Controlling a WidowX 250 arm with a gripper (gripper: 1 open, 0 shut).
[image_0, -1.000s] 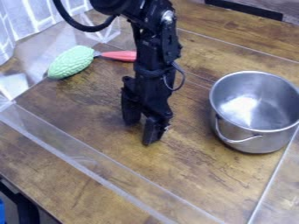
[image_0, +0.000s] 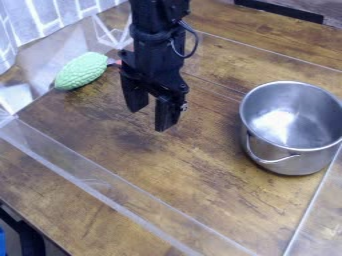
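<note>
My black gripper (image_0: 152, 106) hangs over the middle-left of the wooden table, its two fingers pointing down and standing apart, with nothing seen between them. A green bitter melon (image_0: 80, 72) lies to its left at the back. A small red object (image_0: 118, 64) is mostly hidden behind the arm.
A large steel pot (image_0: 290, 125) with a handle stands at the right. Clear plastic edging runs along the front left and right of the table (image_0: 160, 180). A pale cloth hangs at the back left. The table's front middle is clear.
My gripper has risen from low over the table and moved up and slightly left, now covering most of the red object. The bitter melon and pot have not moved.
</note>
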